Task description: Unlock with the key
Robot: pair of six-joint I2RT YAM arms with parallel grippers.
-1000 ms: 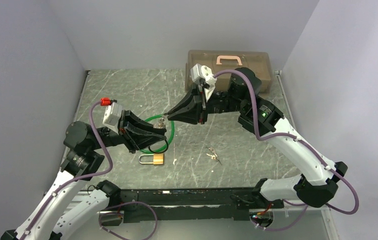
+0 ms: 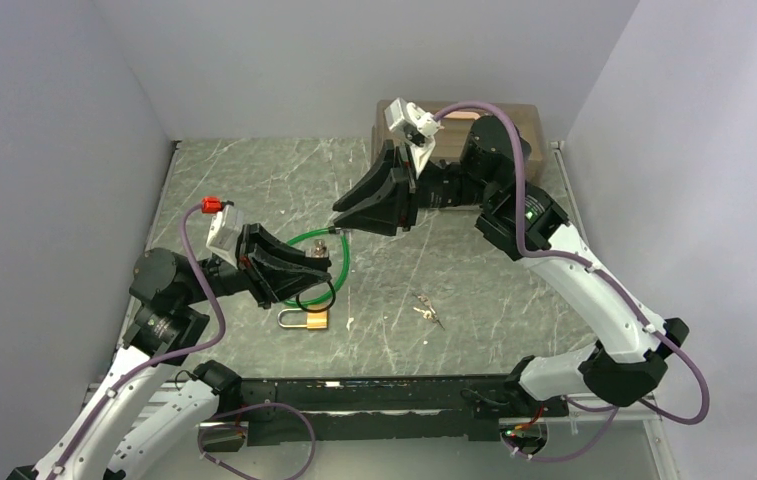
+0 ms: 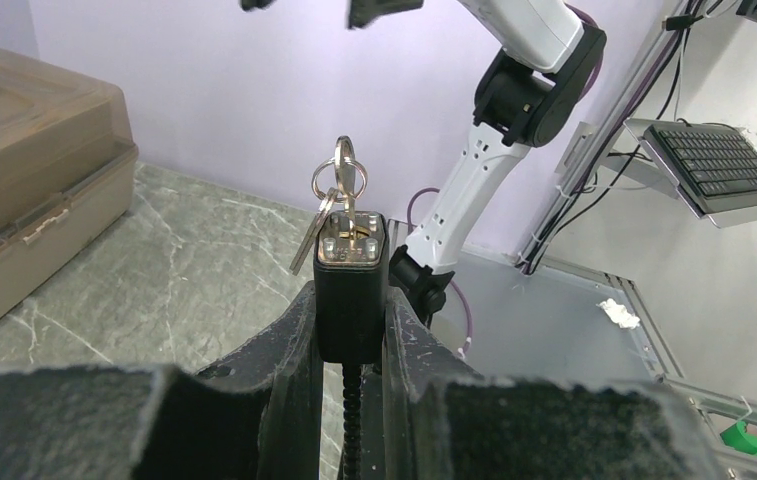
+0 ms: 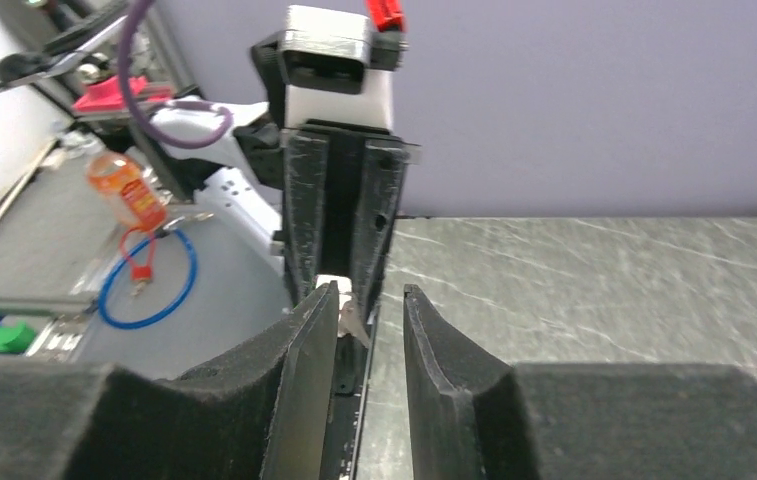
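My left gripper (image 2: 316, 272) is shut on a black lock (image 3: 350, 287), held upright at the centre of the left wrist view; a key (image 3: 344, 165) on a ring stands in its top, another key (image 3: 308, 235) dangles beside it. My right gripper (image 2: 343, 214) is open, raised behind and right of the lock in the top view, its two fingertips apart with the lock and its key visible between them in the right wrist view. A brass padlock (image 2: 316, 317) lies on the table with a green loop (image 2: 344, 262) behind it, and loose keys (image 2: 428, 310) lie to the right.
A brown plastic case (image 2: 514, 130) stands at the back right of the marble tabletop. The table's back left and middle right are mostly clear; walls border the work area.
My right gripper has shifted slightly toward the back of the table, away from the lock, compared with a second ago. The left gripper and lock are nearly unchanged.
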